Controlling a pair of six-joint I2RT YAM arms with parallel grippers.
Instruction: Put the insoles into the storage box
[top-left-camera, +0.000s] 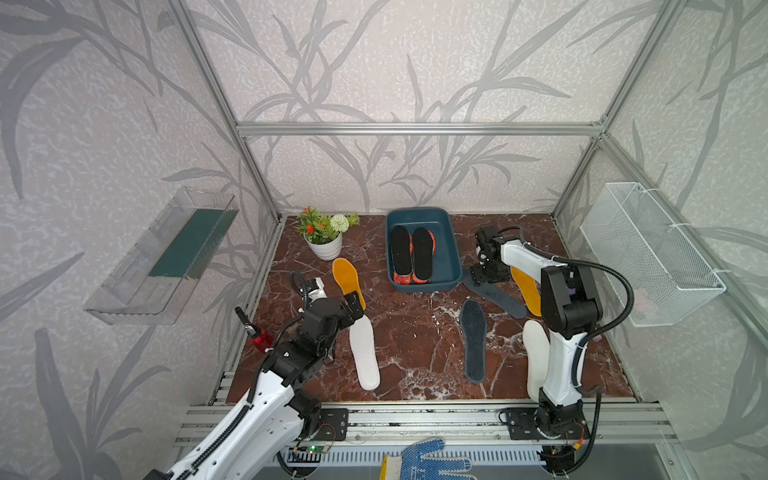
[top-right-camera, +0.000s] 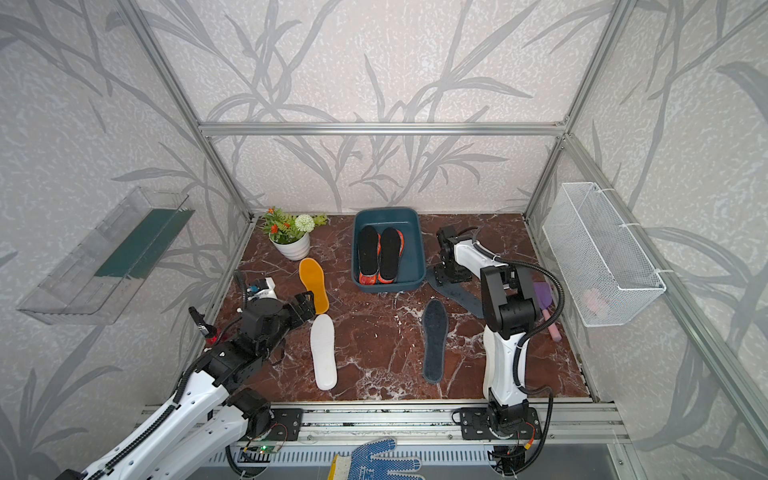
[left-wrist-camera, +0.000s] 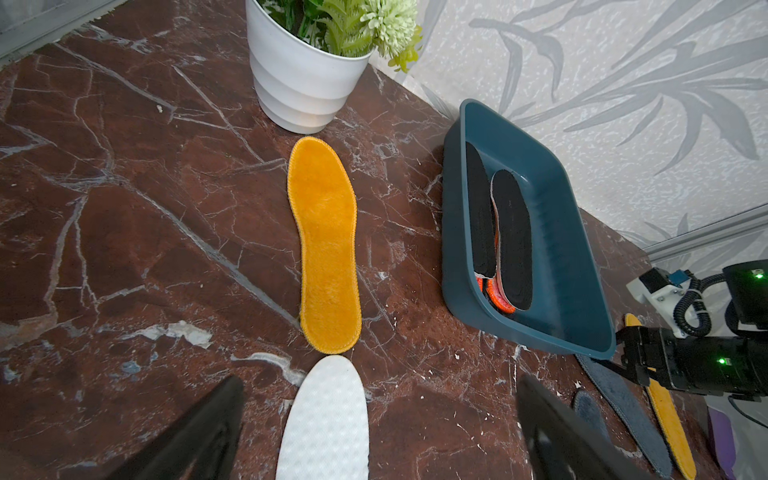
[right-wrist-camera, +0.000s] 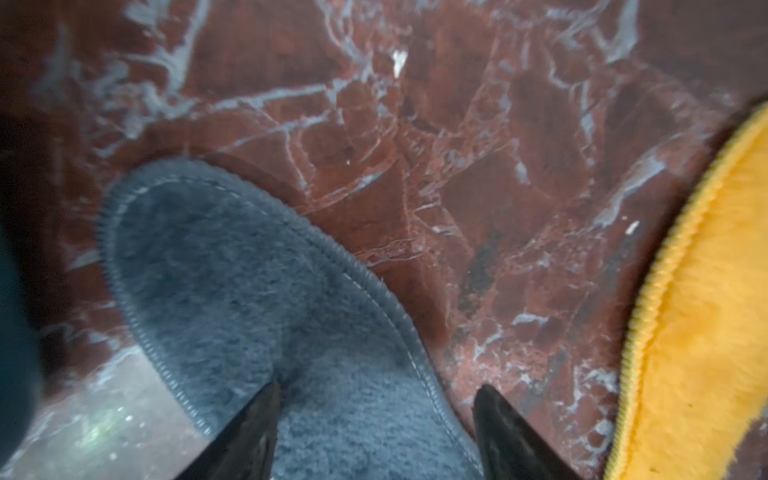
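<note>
The dark teal storage box (top-left-camera: 440, 256) holds two black-and-orange insoles (top-left-camera: 402, 252). My right gripper is open and low over a grey insole (right-wrist-camera: 264, 288) beside the box, with a yellow insole (right-wrist-camera: 696, 320) to its right. Another grey insole (top-left-camera: 473, 344) and a white one (top-left-camera: 536, 352) lie nearer the front. My left gripper hangs open above a yellow insole (left-wrist-camera: 324, 240) and a white insole (left-wrist-camera: 324, 424) on the left.
A potted plant (top-left-camera: 325, 248) stands left of the box. A red object (top-left-camera: 260, 340) is at the left edge. Wire baskets (top-left-camera: 648, 248) hang on the side walls. A purple tool (top-right-camera: 544, 296) lies at the right edge.
</note>
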